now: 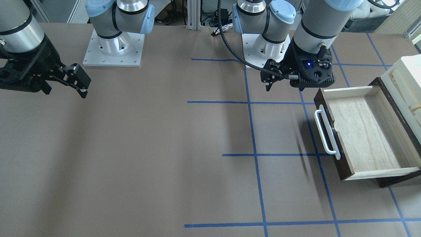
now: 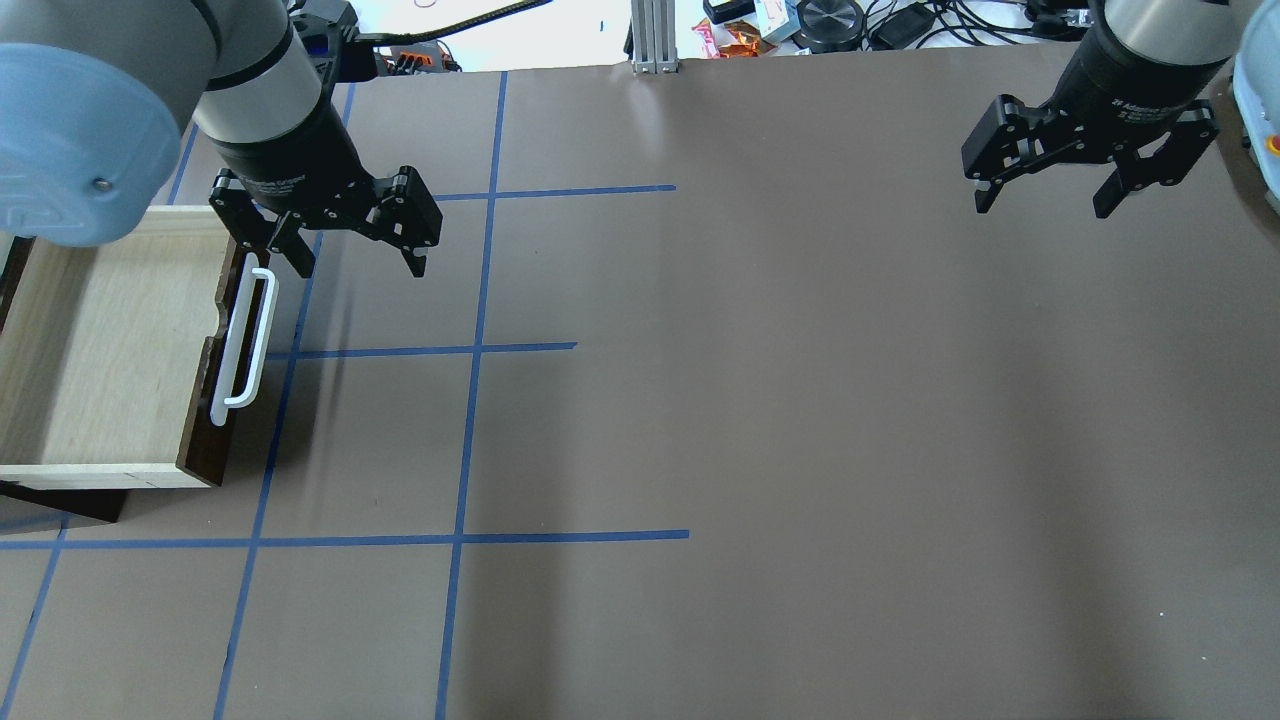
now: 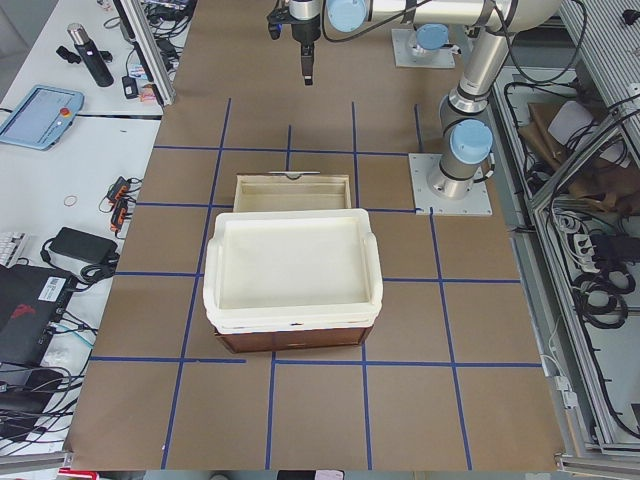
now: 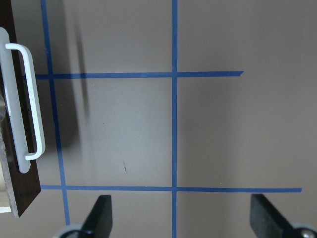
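A wooden box with its drawer pulled out (image 1: 375, 138) sits at the right in the front view, at the left in the top view; its white handle (image 4: 35, 104) runs along the drawer front at the left of the wrist view. My black gripper (image 2: 360, 266) hangs raised above and beside the handle end of the drawer, apart from it. In the wrist view its two fingers stand wide apart with bare taped floor between them. A white tray (image 3: 292, 265) rests on top of the box.
A second robot gripper (image 2: 1044, 192) hangs at the other side. Other arm bases (image 1: 112, 59) stand at the back. The middle of the taped floor (image 1: 177, 138) is clear.
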